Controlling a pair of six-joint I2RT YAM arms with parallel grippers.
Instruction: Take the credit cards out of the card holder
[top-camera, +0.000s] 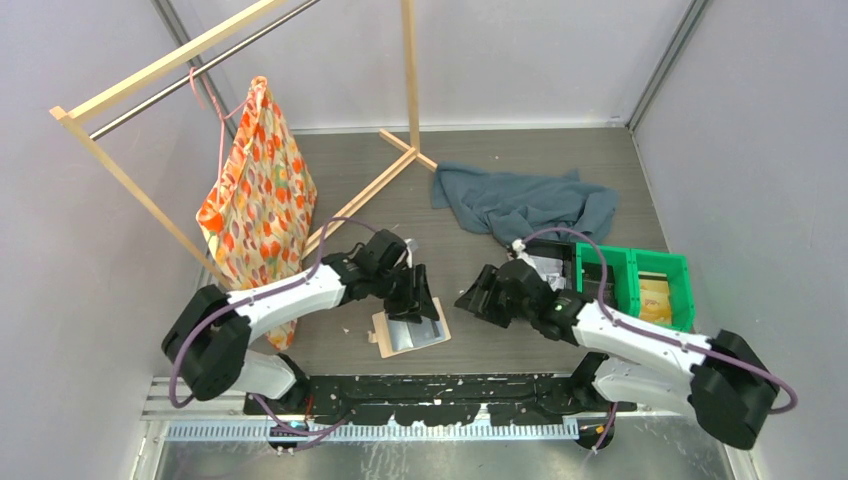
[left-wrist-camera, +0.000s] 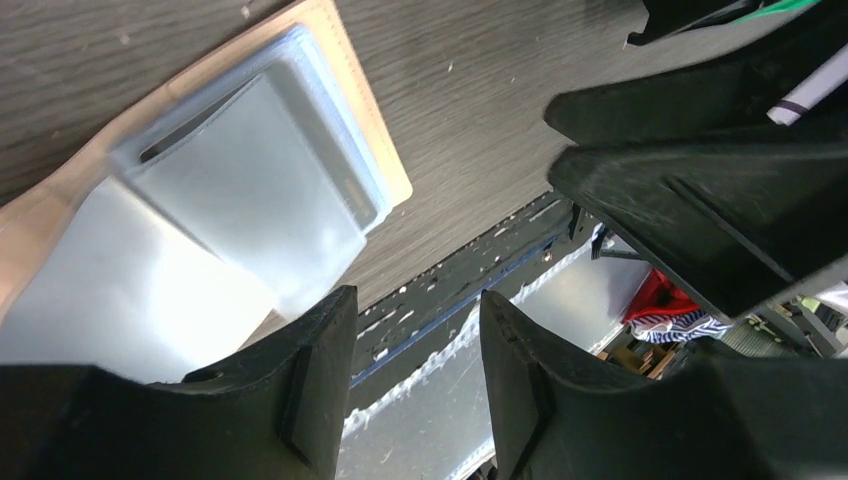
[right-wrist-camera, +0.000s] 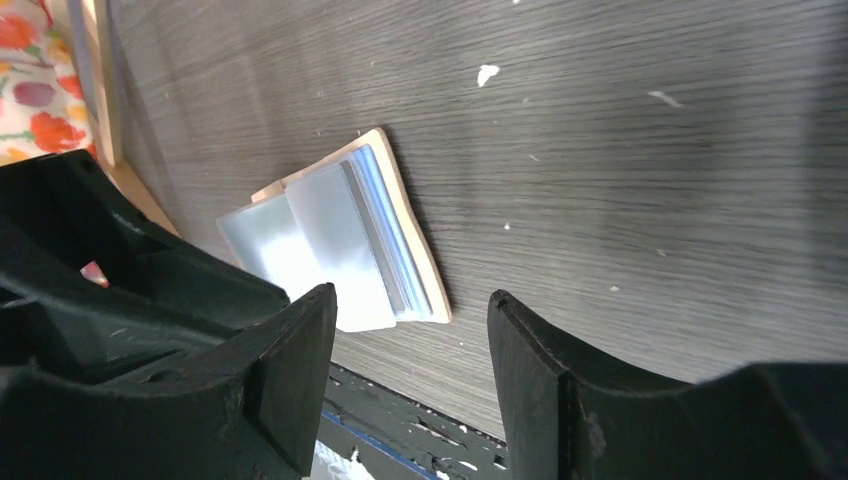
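Observation:
The card holder (top-camera: 409, 333) lies open on the table in the lower middle, a tan cover with clear sleeves, seen large in the left wrist view (left-wrist-camera: 250, 170) and left of centre in the right wrist view (right-wrist-camera: 340, 240). Whether cards sit in the sleeves is hard to tell. My left gripper (top-camera: 412, 305) is over the holder, its fingers open and empty (left-wrist-camera: 419, 320). My right gripper (top-camera: 478, 300) hangs to the right of the holder, also open with bare table between its fingers.
A floral bag (top-camera: 258, 190) hangs from a wooden frame on the left. A grey-blue cloth (top-camera: 520, 200) lies at the back. Green bins (top-camera: 678, 285) and a black box sit at the right. Bare table lies between the cloth and the holder.

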